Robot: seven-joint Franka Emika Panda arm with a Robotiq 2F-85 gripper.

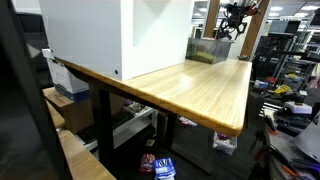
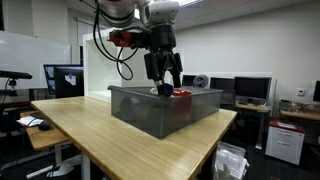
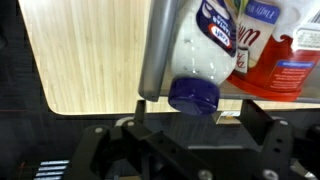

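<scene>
In the wrist view a bottle (image 3: 205, 50) with a pale label lies beside the grey bin wall, its purple cap (image 3: 193, 95) pointing toward my gripper. The fingers stand apart on either side of the cap, so the fingers are open. From the second exterior view, the gripper (image 2: 163, 82) points down over the grey bin (image 2: 150, 115) on the table. A dark blue piece below the fingers there is too small to identify. Red packaging (image 3: 280, 70) lies to the bottle's right in the wrist view.
Bare wooden tabletop (image 2: 95, 125) stretches left of and in front of the bin. The bin's walls rise around its contents. In the first exterior view, a large white box (image 1: 120, 40) stands on the table's near part, away from the bin (image 1: 207, 48).
</scene>
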